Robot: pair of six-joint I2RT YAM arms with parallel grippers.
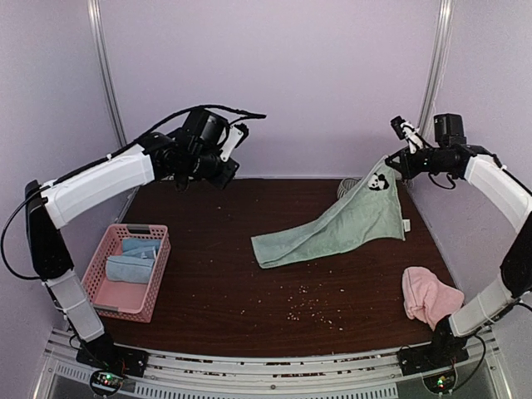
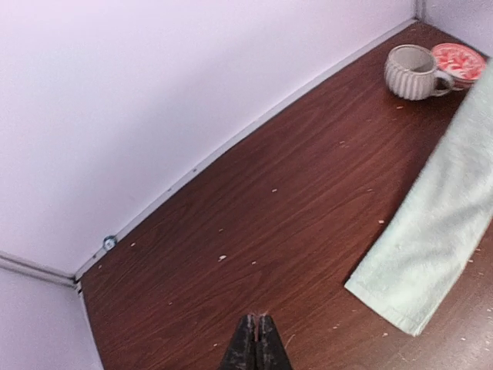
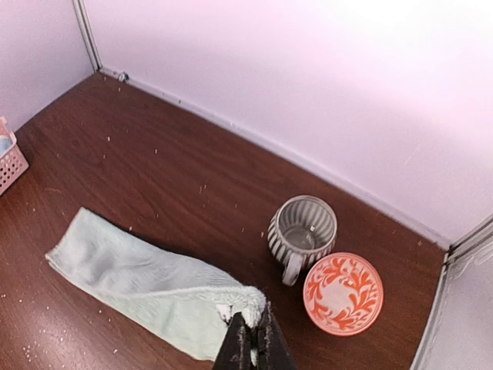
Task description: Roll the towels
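A light green towel [image 1: 332,233] with a panda patch hangs by its upper right corner from my right gripper [image 1: 394,163]. In the right wrist view the fingers close on the towel [image 3: 185,304] and its bunched edge. Its left end lies flat on the table. My left gripper [image 1: 223,178] is raised above the table's back left, apart from the towel. Shut fingertips with nothing between them show in the left wrist view, where the free towel corner [image 2: 400,297] lies to their right. A folded pink towel [image 1: 431,296] rests at the right front.
A pink basket [image 1: 160,278] at the left holds rolled blue towels [image 1: 130,267]. A striped mug [image 3: 303,228] and a red patterned bowl [image 3: 343,294] stand at the back right. Small crumbs dot the front middle; the table's left middle is bare.
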